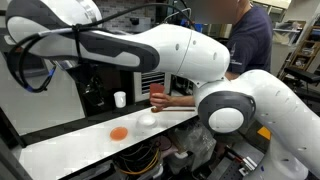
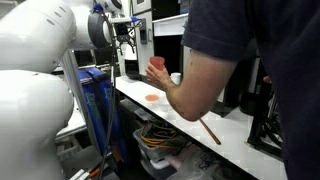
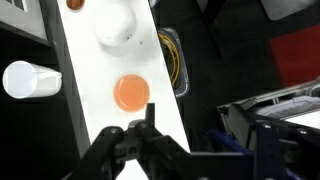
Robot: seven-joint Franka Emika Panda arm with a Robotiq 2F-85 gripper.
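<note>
A person's hand point(image 2: 185, 99) holds up a red cup point(image 2: 158, 63) in exterior view 2. In exterior view 1 that cup point(image 1: 157, 88) is to the right of my gripper point(image 1: 92, 92), clear of it. Seen from the wrist, the fingers of my gripper stand apart at the bottom of the picture, and I see nothing between them. Below lies an orange disc point(image 3: 131, 93) flat on the white table point(image 3: 103, 65). A white bowl point(image 3: 116, 24) sits farther along the table.
A white mug point(image 3: 30, 80) stands at the table's back side. A wooden stick point(image 2: 210, 132) lies on the table by the person's arm. Beside the table is a bin of cables point(image 2: 158, 134). The person stands close on the far side.
</note>
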